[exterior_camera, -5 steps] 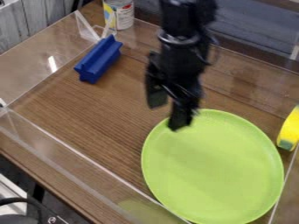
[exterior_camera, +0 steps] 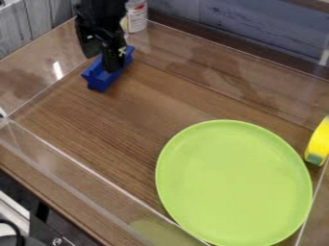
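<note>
My black gripper [exterior_camera: 104, 44] is at the top left, directly over a blue rectangular block [exterior_camera: 103, 77] and hiding part of it. Its fingers are open around the block's upper area; whether they touch it I cannot tell. A large green plate [exterior_camera: 234, 181] lies empty at the lower right.
A yellow object [exterior_camera: 318, 141] lies at the right edge beside the plate. A white can [exterior_camera: 137, 15] stands behind the gripper. The middle of the wooden table [exterior_camera: 122, 130] is clear. A dark cable or object is at the lower left corner.
My gripper has moved from over the green plate up and left to the blue block. The plate and yellow object are unchanged.
</note>
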